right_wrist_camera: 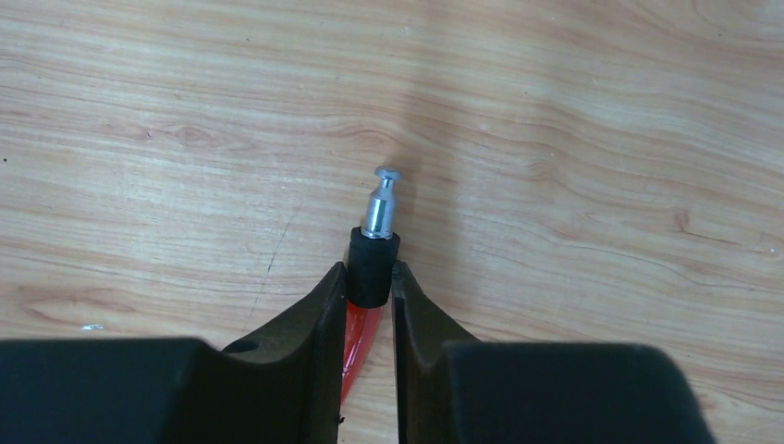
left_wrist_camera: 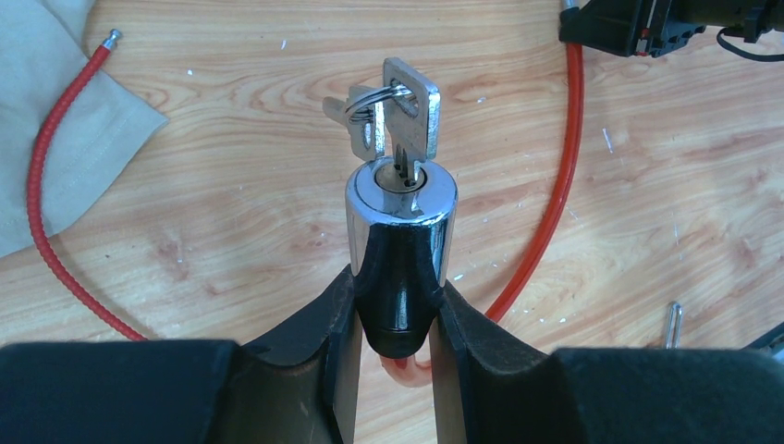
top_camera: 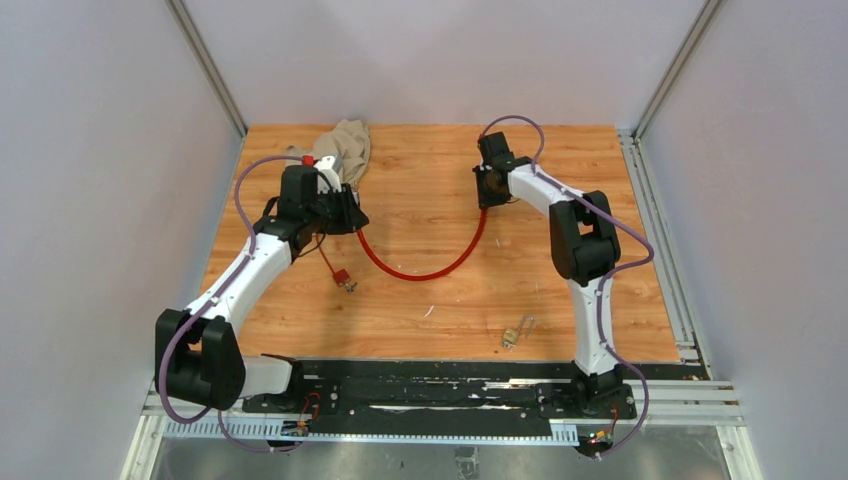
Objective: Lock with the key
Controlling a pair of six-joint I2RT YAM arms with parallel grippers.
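Observation:
My left gripper is shut on a chrome lock barrel (left_wrist_camera: 400, 213) at one end of a thick red cable (top_camera: 418, 278); keys on a ring (left_wrist_camera: 412, 106) stand in the barrel's top. The cable curves across the table to my right gripper (top_camera: 483, 203), whose fingers are at the black sleeve (right_wrist_camera: 370, 268) below the cable's steel tip (right_wrist_camera: 379, 208). The right fingers lie close along that end; whether they are fully closed on it is hard to tell.
A thin red cable lock (top_camera: 340, 277) lies left of centre and a brass padlock (top_camera: 510, 337) near the front right. A beige cloth (top_camera: 350, 145) lies at the back left. The middle of the wooden table (top_camera: 420, 190) is clear except for the thick red cable.

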